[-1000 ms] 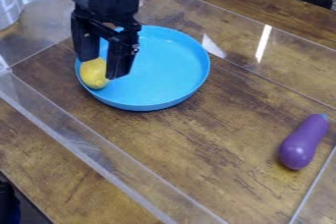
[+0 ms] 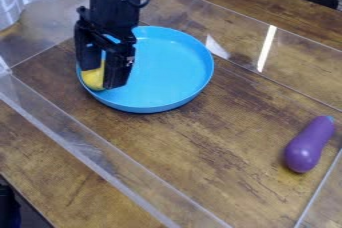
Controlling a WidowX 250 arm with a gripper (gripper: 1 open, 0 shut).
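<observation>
My black gripper (image 2: 103, 65) reaches down from the top onto the left part of a blue plate (image 2: 167, 72), its fingers open around a small yellow object (image 2: 94, 78). The fingers partly hide the yellow object; whether they touch it cannot be told.
A purple eggplant (image 2: 310, 144) lies on the wooden table (image 2: 187, 162) at the right. The middle and front of the table are clear. A clear plastic edge runs along the left.
My gripper has shifted slightly left and down over the yellow object, which is now more hidden. The plate and eggplant have not moved.
</observation>
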